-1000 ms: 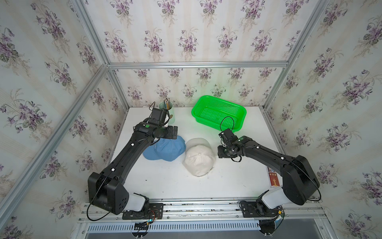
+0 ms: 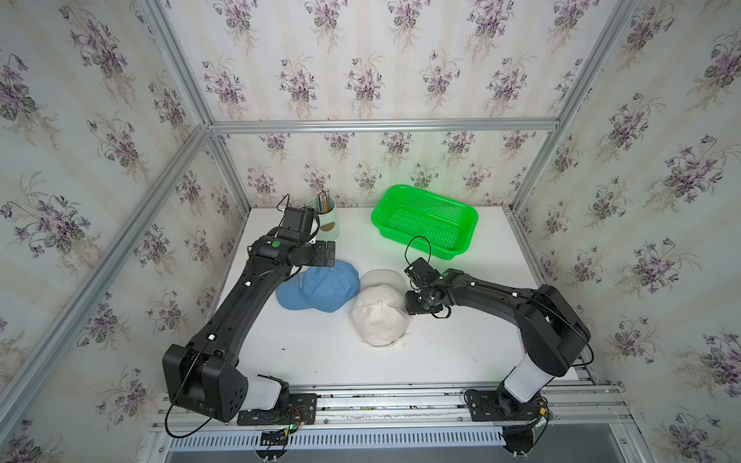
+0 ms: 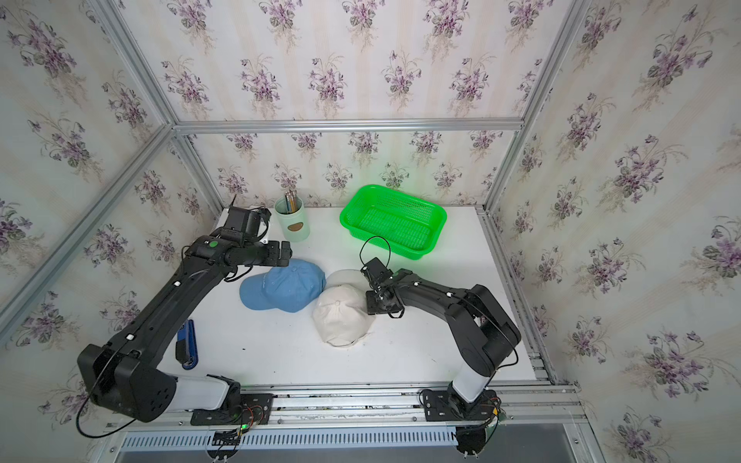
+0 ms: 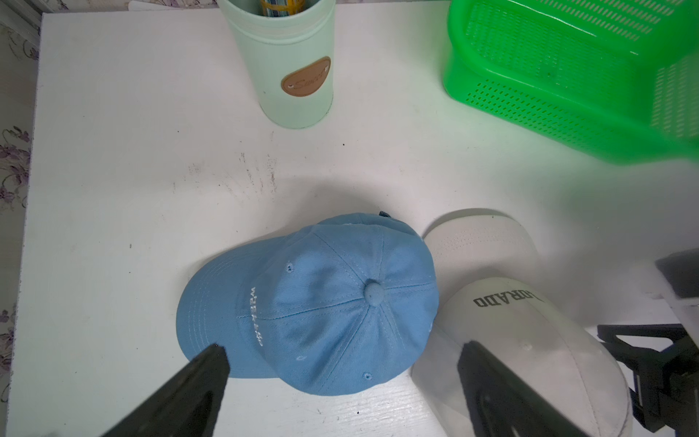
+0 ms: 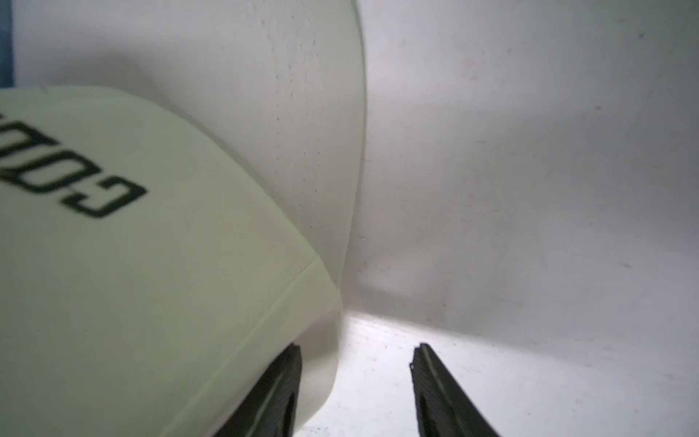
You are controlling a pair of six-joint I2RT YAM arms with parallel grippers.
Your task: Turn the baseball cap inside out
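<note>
A cream baseball cap (image 2: 379, 316) with black lettering lies crown up in the middle of the table, brim toward the back. My right gripper is low at the crown's right side, fingers parted; one finger is against the cloth, and the gap shows bare table and some cap edge. A blue cap (image 4: 335, 306) lies crown up left of the cream one. My left gripper hangs open above the blue cap, nothing between its fingers.
A green basket (image 2: 424, 202) stands at the back right, a pale green cup (image 4: 298, 87) with pens at the back left. The table (image 2: 324, 359) is clear at the front middle.
My right gripper has moved left and down against the cream cap, which has shifted slightly left and toward the front. The left arm has drawn slightly left and upward.
</note>
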